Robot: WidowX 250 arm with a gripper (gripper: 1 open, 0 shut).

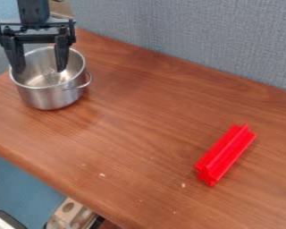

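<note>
My black gripper [38, 55] hangs at the upper left, open, its two fingers pointing down over a stainless steel pot [57, 92] with side handles. The fingertips appear at or inside the pot's opening; whether they touch it I cannot tell. A bright red ridged bar [224, 155] lies on the wooden table at the right, well apart from the pot and gripper.
The wooden table [139, 125] is clear between the pot and the red bar. A grey textured wall [199, 36] runs along the back. Blue floor and some metal hardware show past the table's lower-left edge.
</note>
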